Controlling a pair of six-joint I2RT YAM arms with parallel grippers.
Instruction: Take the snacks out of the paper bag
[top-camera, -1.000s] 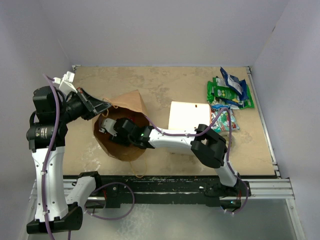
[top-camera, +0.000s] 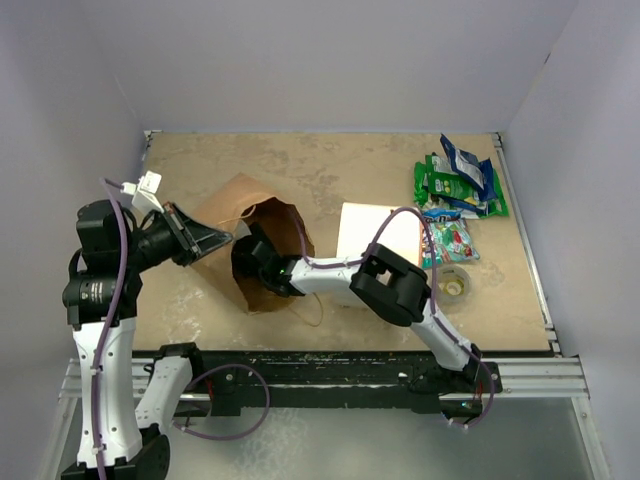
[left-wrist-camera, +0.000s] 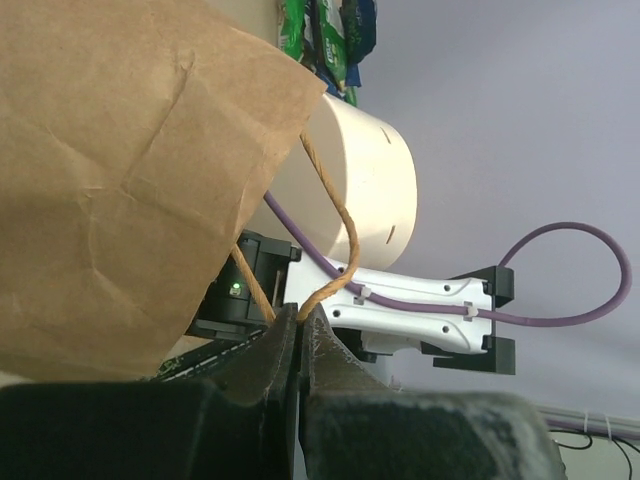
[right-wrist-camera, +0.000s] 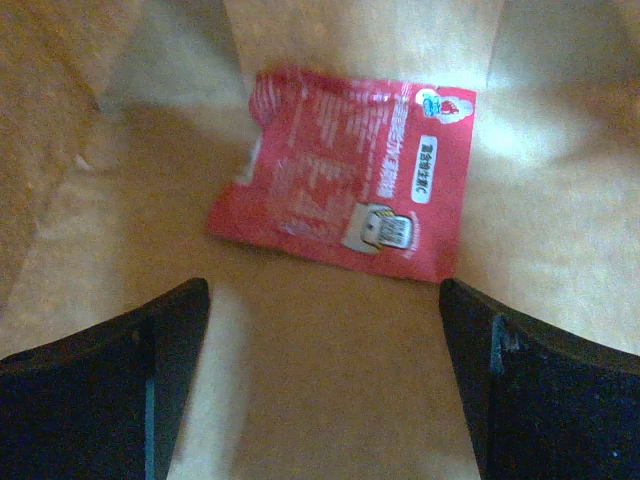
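Observation:
A brown paper bag (top-camera: 222, 207) stands tilted on the table, its mouth facing right and toward the front. My left gripper (top-camera: 228, 238) is shut at the bag's rim; in the left wrist view the twisted paper handle (left-wrist-camera: 345, 225) runs down to the closed fingertips of that gripper, pinched between them. My right arm reaches into the bag, so its gripper is hidden from above. In the right wrist view my right gripper is open, and a red snack packet (right-wrist-camera: 350, 175) lies on the bag's inner wall beyond its fingers, untouched.
Several snack packets, green (top-camera: 450, 187), dark blue (top-camera: 462, 162) and light blue (top-camera: 450, 242), lie at the right. A small clear tub with something yellow inside sits in front of them. A white box (top-camera: 360, 230) stands mid-table beside my right arm.
My left gripper has moved right and toward the front with the handle, and the bag's mouth has turned rightward. The right arm has shifted within the bag, its elbow moving left.

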